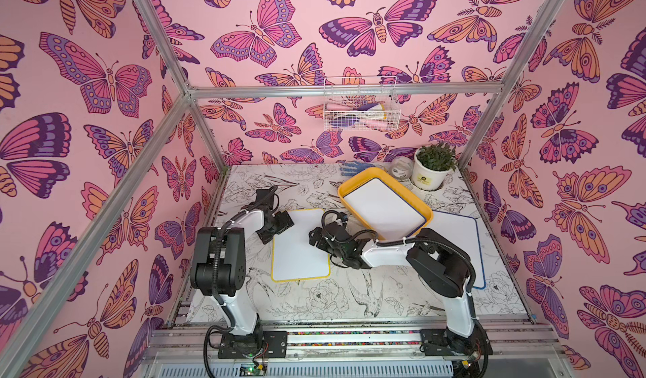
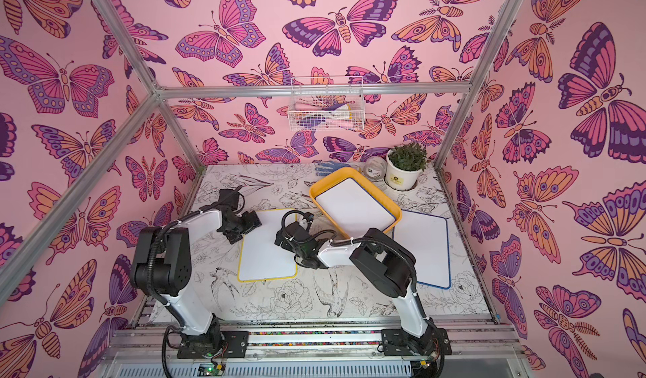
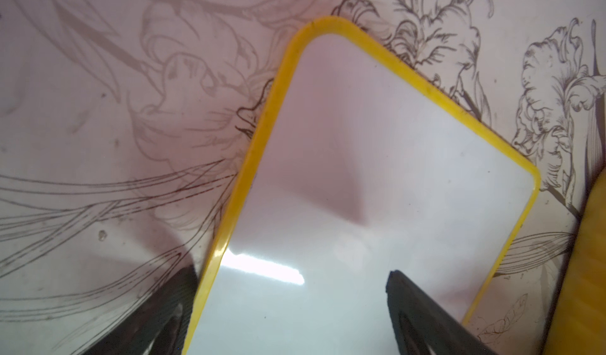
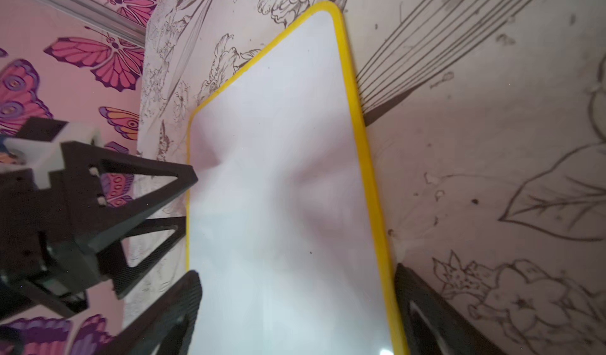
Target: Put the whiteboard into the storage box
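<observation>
A whiteboard with a yellow rim (image 1: pixel 294 260) lies flat on the table between my two arms. My left gripper stands open at its left edge; in the left wrist view one finger (image 3: pixel 161 320) is outside the yellow rim and the other over the white face. From the opposite side my right gripper is open as well, its right finger (image 4: pixel 429 317) just past the rim and the left one over the board. The yellow storage box (image 1: pixel 420 208) sits further right, tilted in heading, with a white board (image 1: pixel 387 210) inside.
A blue-rimmed whiteboard (image 1: pixel 464 240) lies right of the box, partly behind the right arm. Behind the box are a potted plant (image 1: pixel 434 166), a clear jar (image 1: pixel 401 168) and a blue item (image 1: pixel 354 168). Bare table shows in front of the yellow-rimmed board.
</observation>
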